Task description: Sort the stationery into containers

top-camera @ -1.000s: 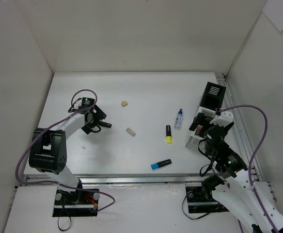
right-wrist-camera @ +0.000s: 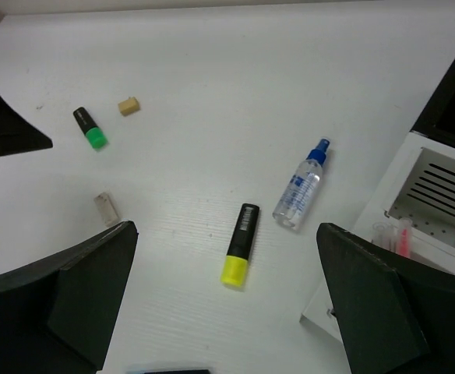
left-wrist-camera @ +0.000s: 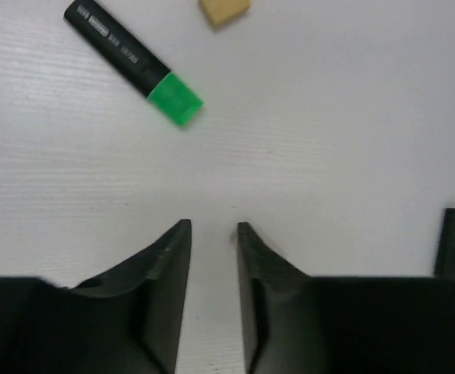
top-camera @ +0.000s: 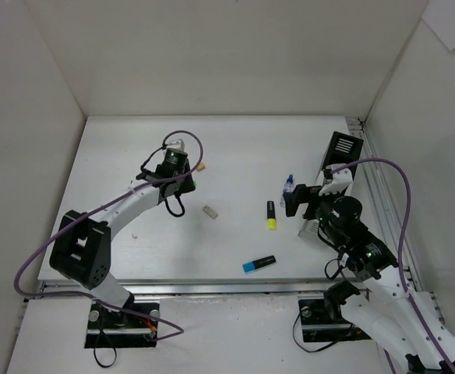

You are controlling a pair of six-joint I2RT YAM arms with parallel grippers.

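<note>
A black marker with green cap point(left-wrist-camera: 134, 66) lies below my left gripper, whose fingers are part open and empty, beside a small tan block point(left-wrist-camera: 223, 9). A grey eraser point(top-camera: 209, 211), a yellow-capped highlighter point(right-wrist-camera: 241, 245), a blue-capped marker point(top-camera: 259, 263) and a clear bottle with blue cap point(right-wrist-camera: 298, 195) lie on the table. My right gripper hangs open over the table's right side, near a white basket point(right-wrist-camera: 399, 181) holding pink items.
A black basket point(top-camera: 343, 150) stands at the back right, adjoining the white one. The table point(top-camera: 220, 148) is clear across the back middle.
My left gripper has moved right, toward the tan block. My right gripper has shifted left, away from over the white basket.
</note>
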